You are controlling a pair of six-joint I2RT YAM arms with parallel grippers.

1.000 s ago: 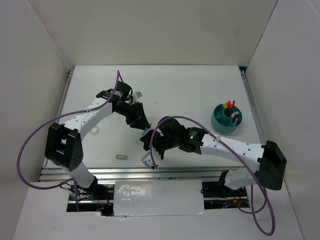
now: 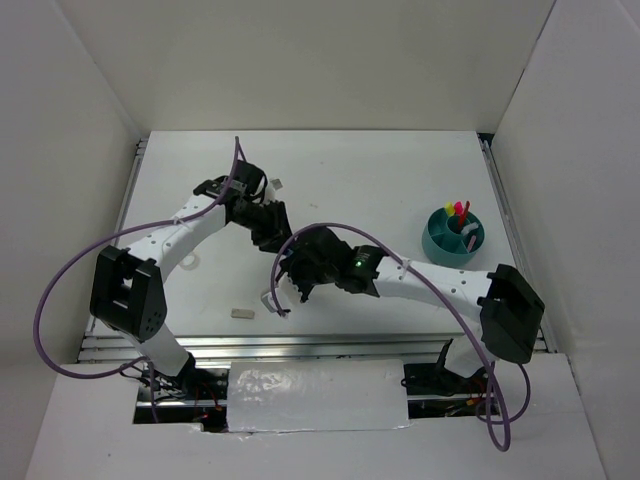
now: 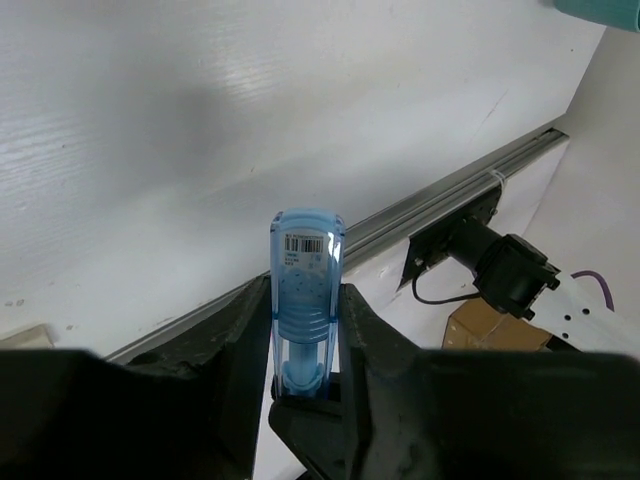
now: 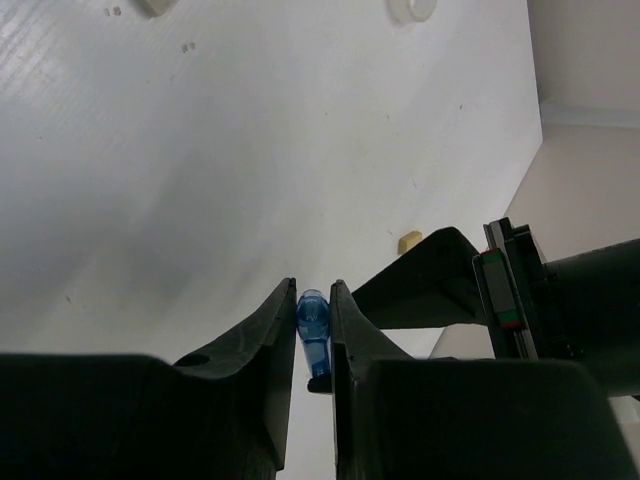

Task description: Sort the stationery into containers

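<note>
A clear blue stationery piece with a barcode label (image 3: 305,250) stands between the fingers of my left gripper; whether they press on it is hard to tell. In the right wrist view, my right gripper is shut on the rounded blue end of this piece. Both grippers meet left of the table's middle, and from the top the arms hide most of the piece. A round teal container (image 2: 428,240) at the right holds several colourful items, among them a red one (image 2: 464,212). A pale block (image 2: 243,313) lies near the front edge.
A clear or white ring (image 2: 189,262) lies on the left of the white table (image 2: 350,170). In the right wrist view, a small yellowish block (image 4: 410,242) rests beyond the left gripper. The back of the table is clear.
The right arm has shifted left over the last second, its gripper coming closer in against the left one. The left arm stays almost still. The container and loose items are unmoved.
</note>
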